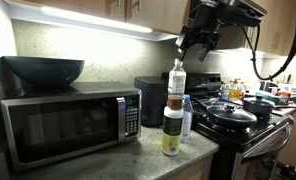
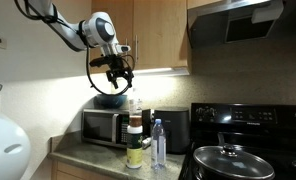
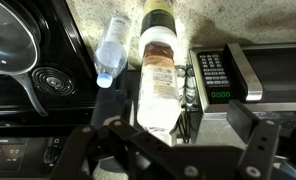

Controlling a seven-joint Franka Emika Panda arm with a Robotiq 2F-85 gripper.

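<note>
In exterior view 1 a tall stack stands on the counter: a white bottle with a yellow label (image 1: 172,132), a brown piece (image 1: 175,102) above it, and a clear bottle (image 1: 177,80) upright at the top. My gripper (image 1: 191,48) hangs just above and right of that top bottle, its fingers apart. Seen from above in the wrist view, the clear bottle (image 3: 160,90) lies between my spread fingers without visible contact. In exterior view 2 the gripper (image 2: 119,80) shows high over the stack. A water bottle (image 1: 186,117) stands beside the stack.
A microwave (image 1: 68,128) with a dark bowl (image 1: 45,70) on top stands left of the stack. To the right is a stove with a lidded pan (image 1: 231,116). A dark box (image 1: 150,98) is behind, and cabinets (image 1: 98,8) hang overhead.
</note>
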